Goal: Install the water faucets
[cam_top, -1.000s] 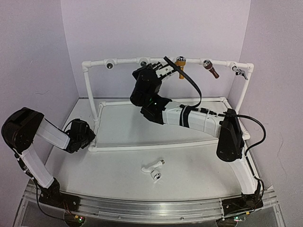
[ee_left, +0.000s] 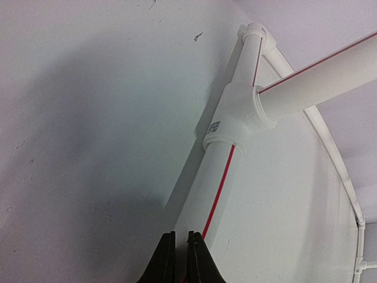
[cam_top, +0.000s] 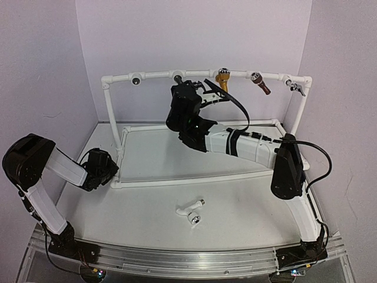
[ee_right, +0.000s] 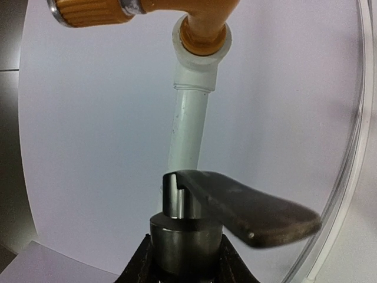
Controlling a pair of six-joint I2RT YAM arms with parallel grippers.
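Note:
In the right wrist view my right gripper is shut around the round body of a dark metal faucet [ee_right: 185,239], whose flat lever points right. In the top view that gripper [cam_top: 191,85] is at the upper white pipe [cam_top: 156,75], by its second fitting from the left. Whether the dark faucet is seated there cannot be made out. A white faucet [cam_top: 189,212] lies on the table in front. Orange [cam_top: 223,76], brown [cam_top: 259,81] and silver [cam_top: 294,87] faucets sit on the pipe farther right. My left gripper is shut, low beside the frame's left side, its fingers nearly together.
The leftmost fitting [cam_top: 136,78] on the upper pipe has no faucet on it. The lower frame pipe [cam_top: 194,180] crosses the table between the arms. A cable [cam_top: 324,171] loops off the right arm. Table space around the white faucet is clear.
The right gripper has turned and shifted slightly right and down at the upper pipe. The pipe's right end has shifted slightly left. The left arm and the white faucet are unmoved.

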